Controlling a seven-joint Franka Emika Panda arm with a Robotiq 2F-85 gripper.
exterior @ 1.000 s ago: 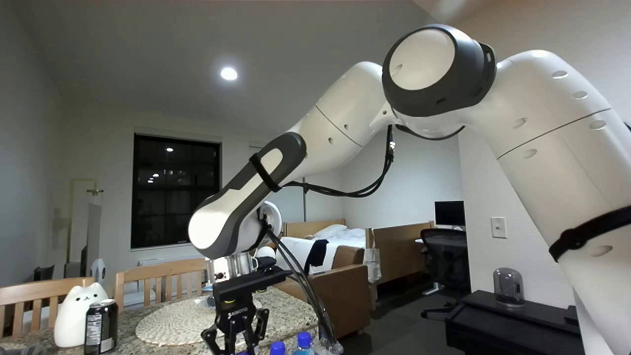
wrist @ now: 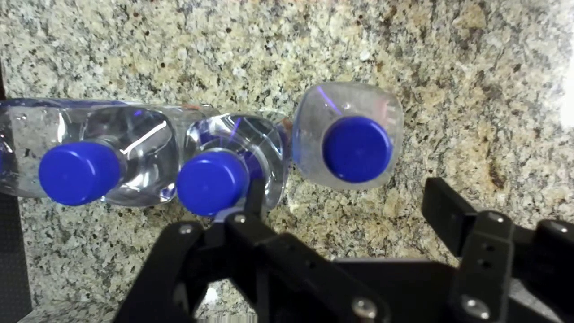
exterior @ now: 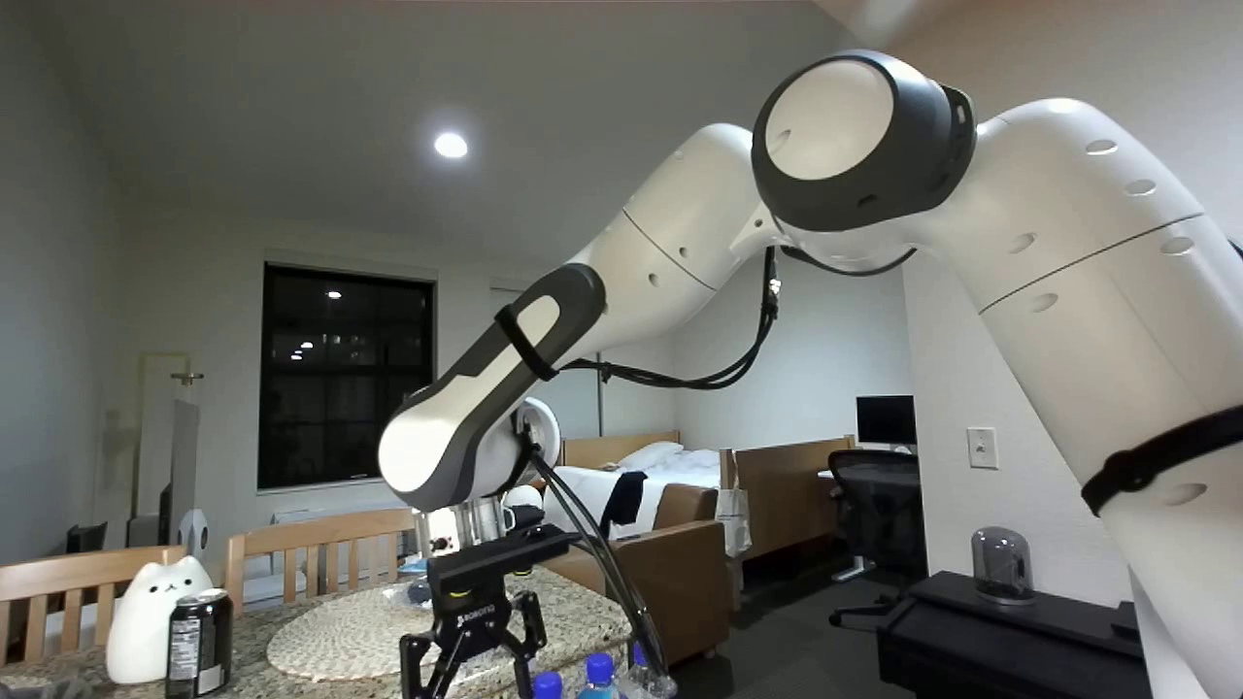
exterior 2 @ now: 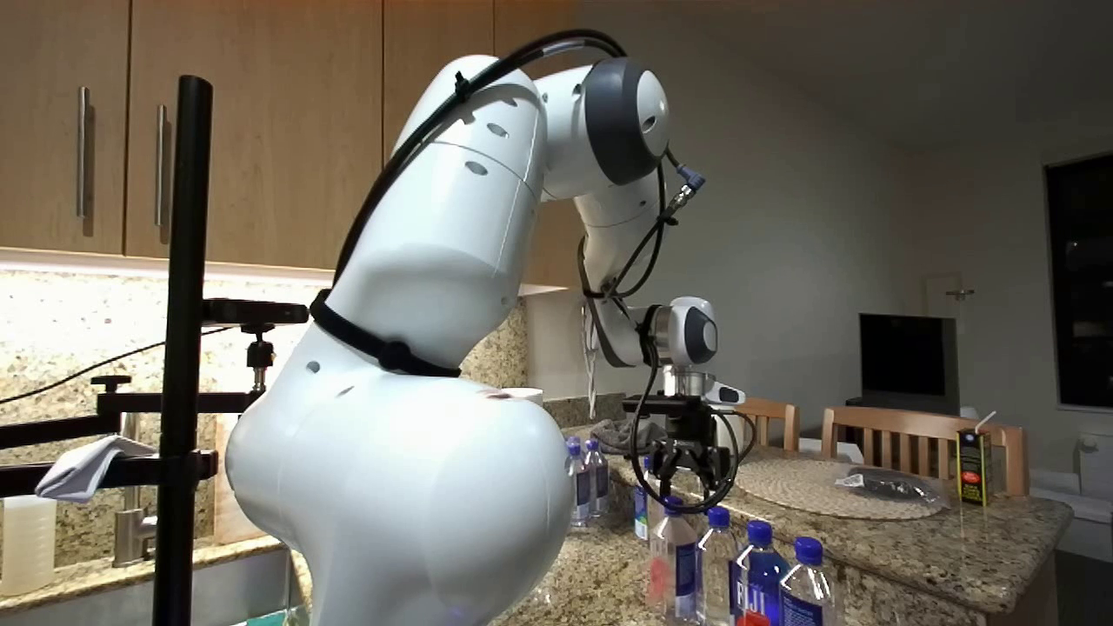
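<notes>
In the wrist view, a clear water bottle with a blue cap (wrist: 357,149) stands on the granite, seen from above. My gripper is open, one finger to each side of that bottle's line, with nothing held between the pads. The left finger (wrist: 255,199) overlaps the edge of a second blue-capped bottle (wrist: 236,137); contact cannot be told. Further left is another bottle (wrist: 142,145). From the second exterior view, the gripper (exterior 2: 696,485) hangs above the far end of a row of several bottles (exterior 2: 758,574).
More bottles (exterior 2: 579,485) stand behind, near the raised counter. On that counter are a round woven mat (exterior: 350,635), a white cat figure (exterior: 151,623), a black can (exterior: 199,645) and a drink carton (exterior 2: 972,468). Bare granite (wrist: 484,134) lies right of the bottles.
The gripper's fingers have spread wider apart. The wrist has shifted slightly to the right in the first exterior view, while the bottles to its right look unmoved.
</notes>
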